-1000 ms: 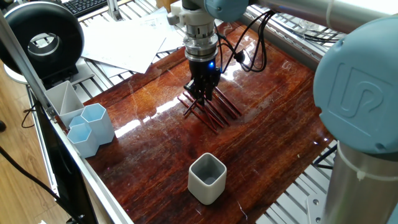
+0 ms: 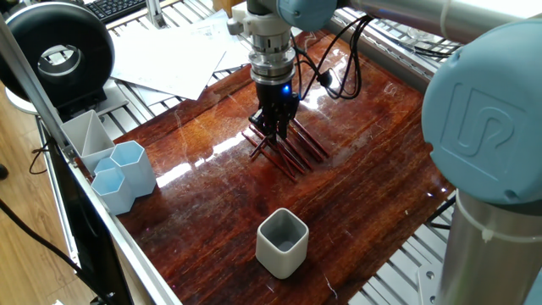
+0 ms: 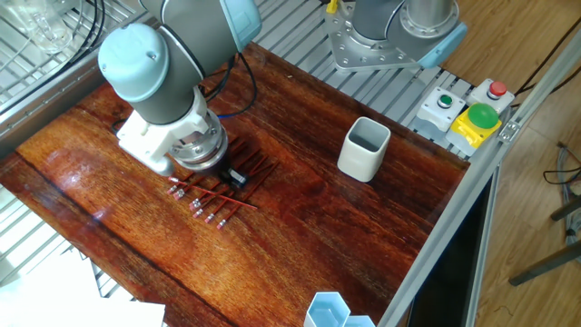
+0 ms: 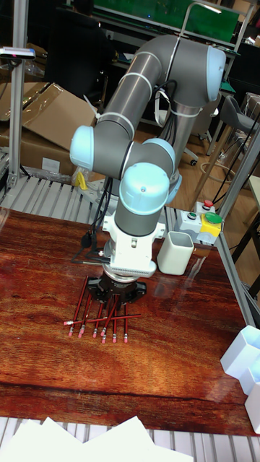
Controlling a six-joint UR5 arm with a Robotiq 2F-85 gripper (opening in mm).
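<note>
Several dark red pencils (image 2: pixel 312 147) lie loosely on the brown wooden table, roughly side by side. One crosses over the others, and pale eraser ends show on the pencils (image 3: pixel 225 218) in exterior view 2. My black gripper (image 2: pixel 278 138) points down right at the middle of this group, low over the table. In exterior view 3 the gripper (image 4: pixel 117 297) covers part of the pencils (image 4: pixel 81 317). Its fingertips blend with the dark pencils, so whether the fingers are apart or closed on one does not show. An empty white square cup (image 2: pixel 282 252) stands upright, apart from the pencils.
Light blue hexagonal holders (image 2: pixel 129 167) and a white angular container (image 2: pixel 87 135) stand at the table's edge. White papers (image 2: pixel 169 59) lie beyond the table. Emergency buttons (image 3: pixel 472 123) sit off the table. Bare wood separates the pencils from the cup.
The arm's large blue joint has shifted slightly left in exterior view 1, and the gripper is barely lower, if at all. Pencils and cup look unmoved.
</note>
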